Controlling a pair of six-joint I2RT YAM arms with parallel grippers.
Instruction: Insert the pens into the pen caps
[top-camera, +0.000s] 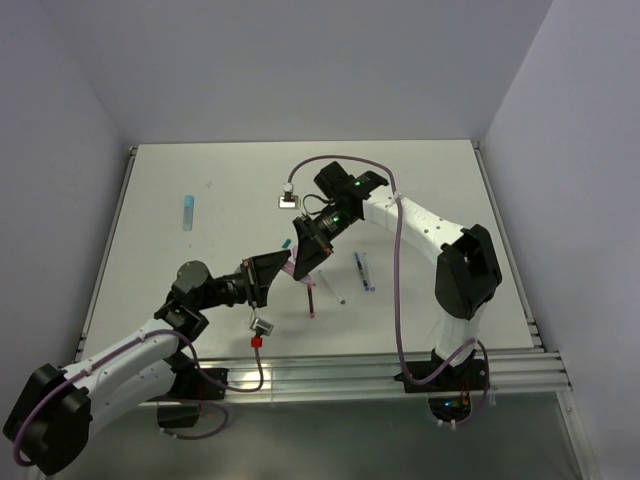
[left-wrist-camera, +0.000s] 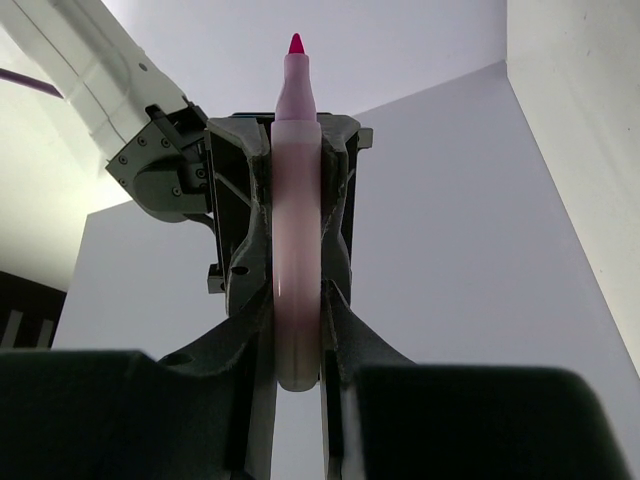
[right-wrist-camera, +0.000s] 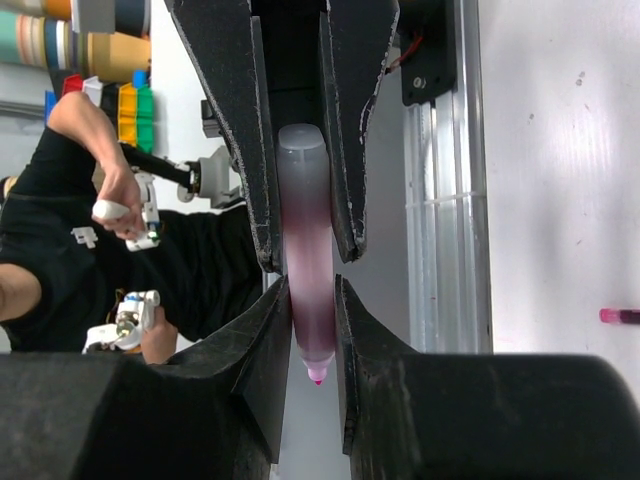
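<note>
A pink pen (left-wrist-camera: 297, 250) with a magenta tip is held between both grippers over the middle of the table (top-camera: 180, 280). My left gripper (top-camera: 283, 258) is shut on it; in the left wrist view the tip points away from that gripper. My right gripper (top-camera: 301, 262) is also shut on the pink pen (right-wrist-camera: 312, 300), its fingers along the barrel, as the right wrist view shows. Whether a cap is fitted at the blunt end is unclear.
A light blue pen (top-camera: 188, 212) lies at the left. A red pen (top-camera: 311, 300), a white pen (top-camera: 333, 288) and blue pens (top-camera: 360, 270) lie near the middle right. The back of the table is mostly clear.
</note>
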